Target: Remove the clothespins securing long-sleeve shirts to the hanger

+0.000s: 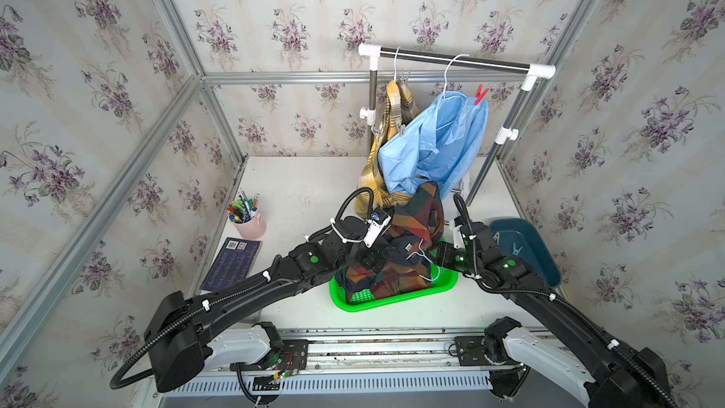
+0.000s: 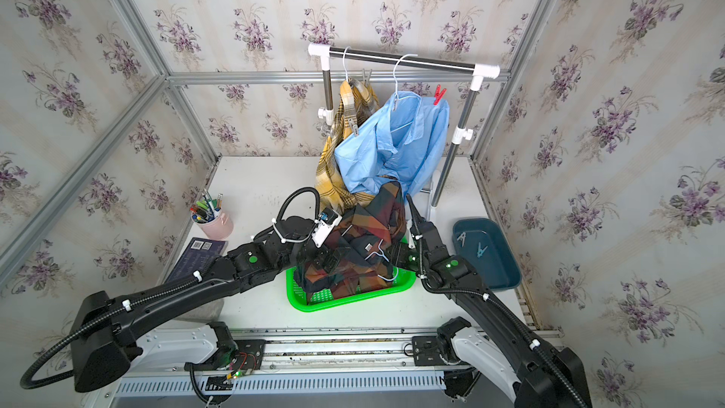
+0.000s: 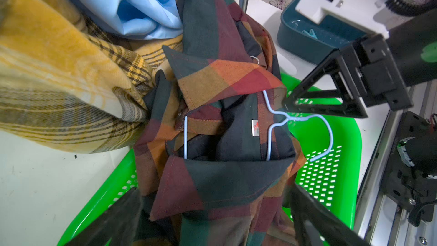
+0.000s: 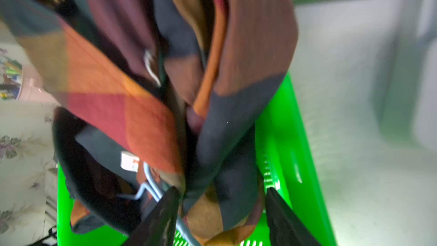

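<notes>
A dark plaid shirt (image 3: 218, 141) lies heaped in the green basket (image 3: 348, 168), a pale blue hanger (image 3: 275, 114) partly inside it with its hook lying out to the right. My left gripper is open above the shirt's near part, its fingers blurred. Over the basket's right side, my right gripper holds its fingers apart, with plaid cloth and the hanger's wire beneath them. I see no clothespin on the plaid shirt; its folds may hide one. A red clothespin (image 1: 481, 94) clips the hanging blue shirt (image 1: 434, 143). Pale clothespins (image 2: 481, 250) lie in the dark blue bin (image 2: 502, 272).
A yellow plaid shirt (image 1: 371, 181) hangs beside the blue one on the rack (image 1: 468, 60), its hem reaching the table behind the basket. At left stand a pink pen cup (image 1: 253, 226) and a dark notebook (image 1: 229, 264). White table between them and the basket is free.
</notes>
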